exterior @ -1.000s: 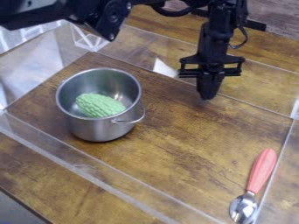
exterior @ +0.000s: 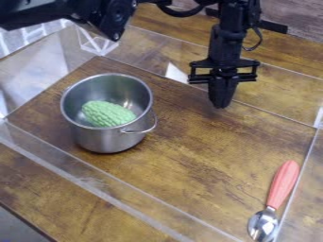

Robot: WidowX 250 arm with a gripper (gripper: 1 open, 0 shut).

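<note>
The black gripper (exterior: 222, 100) hangs low over the wooden table at the upper right, pointing down; it looks shut, and nothing shows between its fingers. A steel pot (exterior: 124, 137) stands at the left with a green, bumpy object (exterior: 109, 112) inside it. A spoon with a red handle (exterior: 282, 184) lies at the lower right, well apart from the gripper.
The middle and lower middle of the table (exterior: 190, 189) are bare wood. Clear strips or edging run along the left and right sides. The arm reaches in from the top of the view.
The gripper has shifted slightly to the left. The pot, the green object and the spoon have not moved.
</note>
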